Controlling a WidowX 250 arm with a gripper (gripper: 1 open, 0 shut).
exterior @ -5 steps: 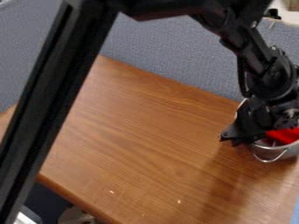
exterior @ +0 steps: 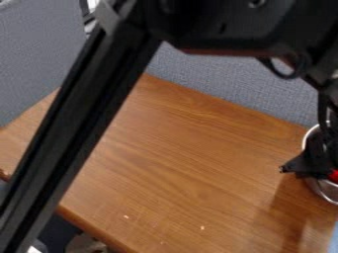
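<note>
The black robot arm spans the top of the view and comes down at the right edge, where its gripper [exterior: 303,166] is at a metal pot [exterior: 319,196], mostly cut off by the frame. A bit of red [exterior: 331,176] shows inside the pot beside the gripper. Whether the gripper is open or shut is hidden.
A bare wooden table [exterior: 158,168] fills the middle, with grey fabric panels [exterior: 224,91] behind it. A black upright beam [exterior: 73,119] crosses the left side diagonally. A blue surface shows at the lower right corner.
The arm and gripper have moved right, partly out of the frame. The pot has shifted right too, and less of it and the red thing is visible.
</note>
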